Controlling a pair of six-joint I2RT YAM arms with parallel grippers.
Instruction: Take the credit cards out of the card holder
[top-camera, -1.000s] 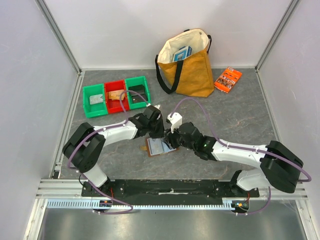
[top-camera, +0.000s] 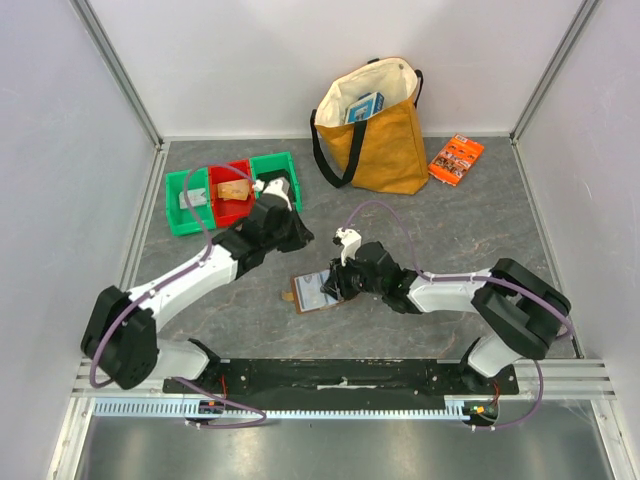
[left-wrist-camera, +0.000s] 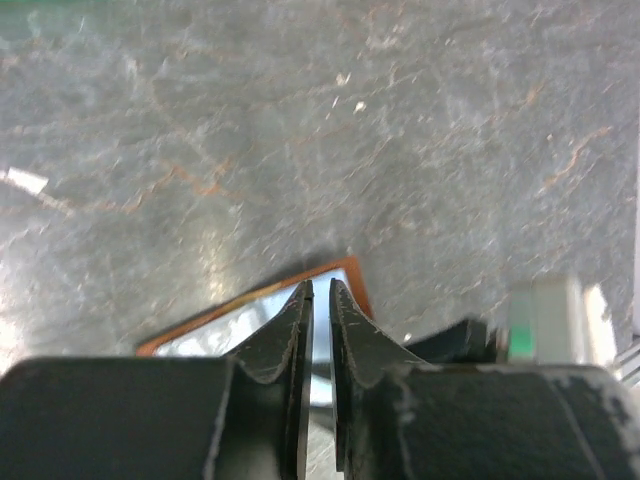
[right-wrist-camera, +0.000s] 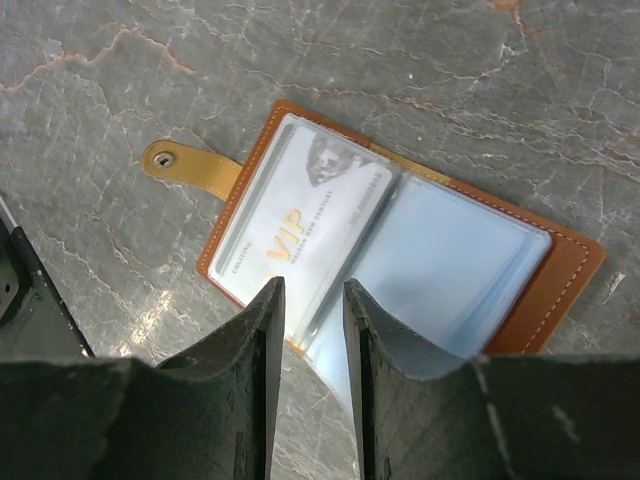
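Note:
The brown card holder lies unfolded on the dark table, its tan snap strap sticking out to one side. A white card marked VIP sits under the clear sleeve of one half; the other half shows a pale, empty-looking sleeve. Over the holder hovers my right gripper, part open, its fingertips apart with nothing visible between them. My left gripper is shut, nothing showing between its fingers. In the top view it is up and left of the holder, clear of it.
Behind the left arm stand a green bin, a red bin and another green bin. A mustard tote bag and an orange packet are at the back. Table on the right is free.
My left arm has drawn away from the holder, up and to the left. The right gripper has stayed over the holder with only a small shift. The holder looks unmoved.

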